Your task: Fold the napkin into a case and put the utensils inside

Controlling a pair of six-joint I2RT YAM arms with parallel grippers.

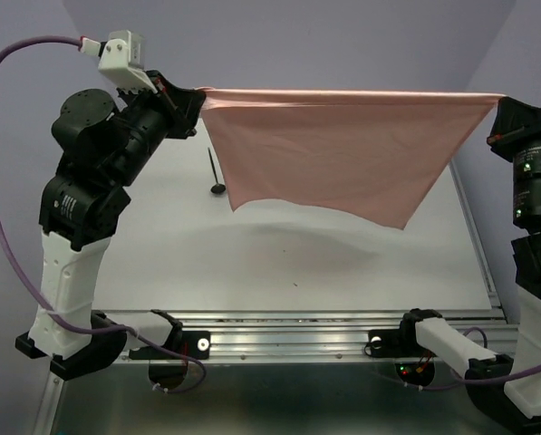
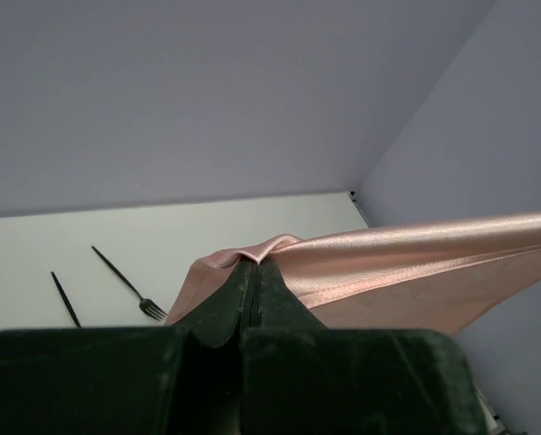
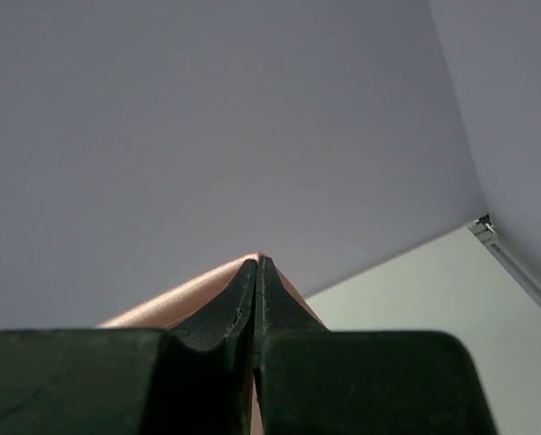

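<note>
The pink satin napkin [image 1: 342,154] hangs stretched in the air between my two grippers, its upper edge taut and its lower part draping down. My left gripper is shut on its upper left corner. My right gripper is shut on the upper right corner. Below, on the white table in the left wrist view, lie a fork [image 2: 148,306] and a thin dark utensil [image 2: 64,299] to its left. In the top view the napkin hides part of the table, and one dark utensil [image 1: 217,188] shows beside it.
The white table top [image 1: 288,272] is bare in front, with metal rails along its front and right edges. Grey walls enclose the back and sides.
</note>
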